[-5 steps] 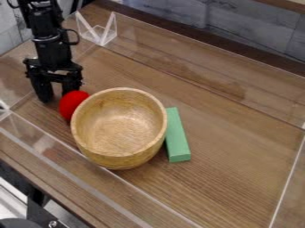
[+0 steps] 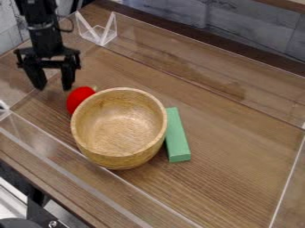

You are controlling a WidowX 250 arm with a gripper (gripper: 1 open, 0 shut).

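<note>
My black gripper [image 2: 48, 71] hangs over the wooden table at the upper left, its fingers pointing down; whether they are open or shut is hard to tell. A red round object [image 2: 78, 98] lies to its lower right, apart from the fingers, against the left side of a large tan bowl [image 2: 119, 129], which partly hides it.
A green block [image 2: 176, 134] lies right of the bowl. A white object [image 2: 98, 28], perhaps tape marks, is at the top left behind the arm. The right half of the table [image 2: 238, 89] is clear.
My gripper has moved up and slightly left, away from the red object. The red object sits a little further right and up than before, beside the bowl.
</note>
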